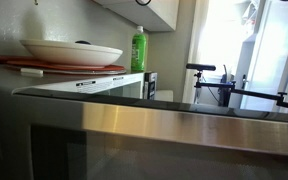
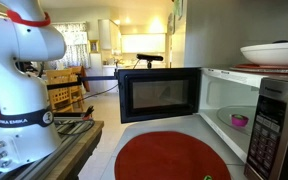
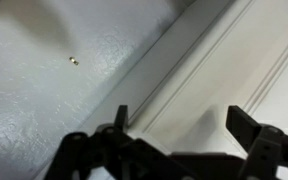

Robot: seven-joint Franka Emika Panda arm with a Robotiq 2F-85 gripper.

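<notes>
My gripper stands open in the wrist view, its two dark fingertips (image 3: 241, 124) wide apart with nothing between them. Beyond it are a grey speckled surface and pale panels. The white arm (image 2: 24, 95) rises at the left of exterior view 2; its gripper is out of sight there. In that view the microwave's dark-windowed door (image 2: 158, 93) is swung open. A small pink and green bowl (image 2: 238, 121) sits inside the lit cavity, well away from the arm.
A round red mat (image 2: 171, 157) lies on the counter before the microwave. On top of the microwave a white bowl (image 1: 72, 53) rests on reddish mats, with a green bottle (image 1: 138, 50) farther back. The microwave's control panel (image 2: 268, 128) stands right of the cavity.
</notes>
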